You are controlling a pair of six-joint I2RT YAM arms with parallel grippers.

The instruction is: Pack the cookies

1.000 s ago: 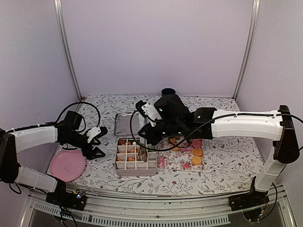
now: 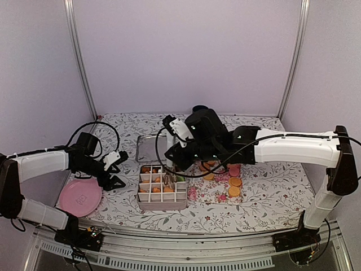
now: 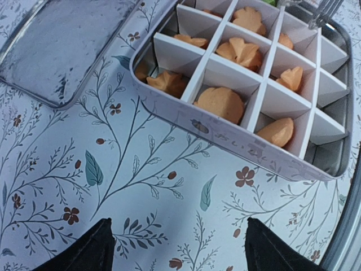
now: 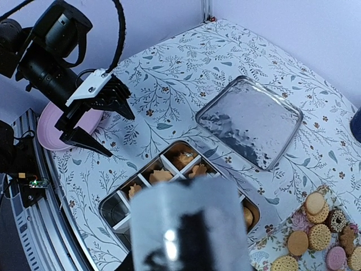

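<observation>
The divided box (image 2: pixel 163 204) stands at the table's middle front, several compartments holding orange-brown cookies (image 3: pixel 220 104). Above its right half, my right gripper (image 2: pixel 168 178) points down with a long pale metallic tool. In the left wrist view its clear prongs (image 3: pixel 326 10) stand apart at the upper right, with no cookie visible between them. A large blurred grey shape (image 4: pixel 189 223) hides these tips in the right wrist view. My left gripper is open and empty, left of the box. More cookies (image 4: pixel 318 236) lie on a flowered mat right of the box.
An empty metal lid or tray (image 4: pixel 251 121) lies behind the box. A pink plate (image 2: pixel 80 197) rests at the front left, under the left arm. A dark cup (image 2: pixel 199 108) stands at the back. Open tabletop lies far right.
The right tool's lower end sits slightly higher over the box and looks more spread than a second ago. The left arm holds its place.
</observation>
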